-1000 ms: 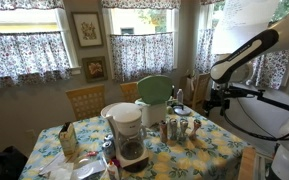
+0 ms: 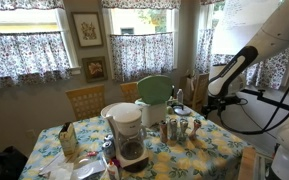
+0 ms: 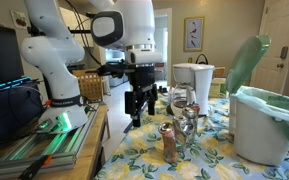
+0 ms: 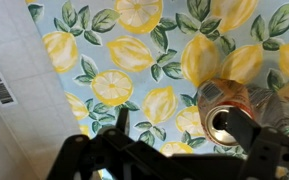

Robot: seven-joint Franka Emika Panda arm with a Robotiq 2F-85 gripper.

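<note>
In exterior view 2 my gripper (image 3: 136, 104) points down over the near part of the table, its two dark fingers apart and empty. The wrist view shows my open gripper above the lemon-print cloth; its right finger covers part of a reddish can (image 4: 222, 96). Beside that can is a second, glassy or metallic item (image 4: 272, 108), partly hidden. A reddish can (image 3: 169, 143) stands upright to the right of the fingers in exterior view 2, with a silvery one (image 3: 189, 124) behind it. From exterior view 1, my gripper (image 2: 216, 103) hangs at the table's right end.
Several small cans or jars (image 2: 173, 130) stand in a group on the table. A white coffee maker (image 2: 130, 135) and a white bin (image 3: 264, 125) with a raised green lid (image 3: 247, 62) take up room nearby. Cloth left of the reddish can is clear.
The arm has shifted slightly, and my gripper appears a little lower over the table's right end than before. The objects on the table have not moved.
</note>
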